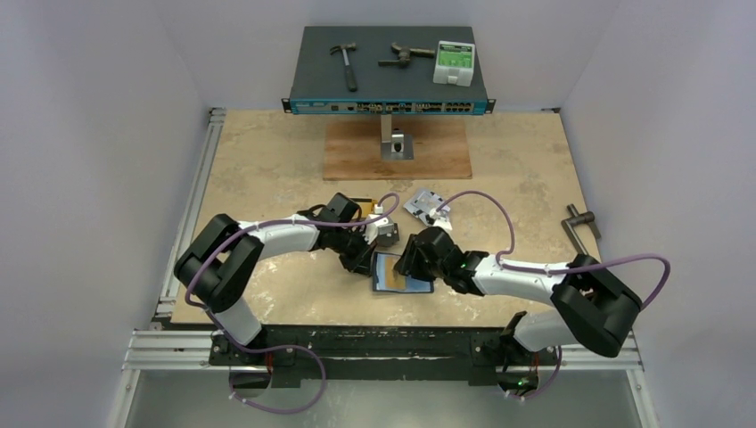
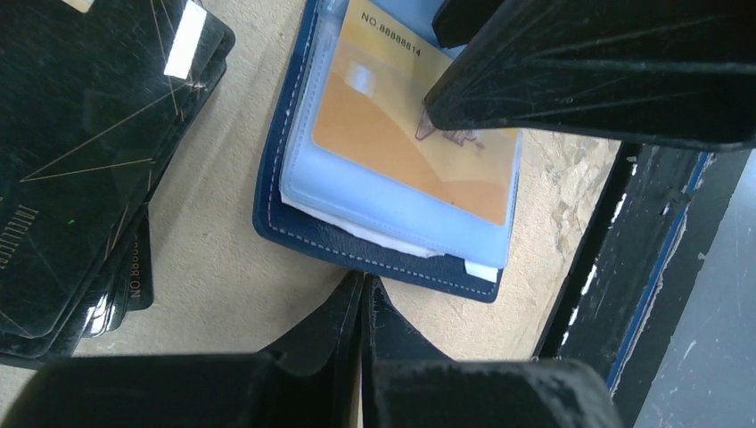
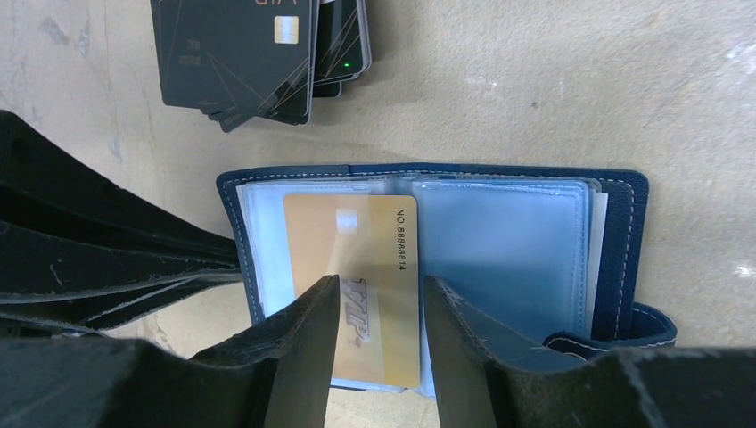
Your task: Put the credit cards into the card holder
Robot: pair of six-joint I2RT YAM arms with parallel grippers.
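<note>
The dark blue card holder (image 3: 615,259) lies spread open on the table, its clear sleeves showing pale blue. A gold card (image 3: 312,232) lies at its left sleeve; whether it sits fully inside is hard to tell. Over this card is my right gripper, fingers parted: one tip above the card, the other just past its numbered edge, nothing visibly pinched. My left gripper is shut at the holder's left edge, with nothing visible between its fingers. Several black cards (image 3: 236,53) form a loose pile just beyond the holder.
Silver-grey cards (image 1: 426,205) lie farther back, and more gold cards (image 1: 365,207) are partly hidden behind the left arm. A wooden board (image 1: 339,165) with a metal stand is at the back. The table's front edge runs close below the holder. Both table sides are mostly clear.
</note>
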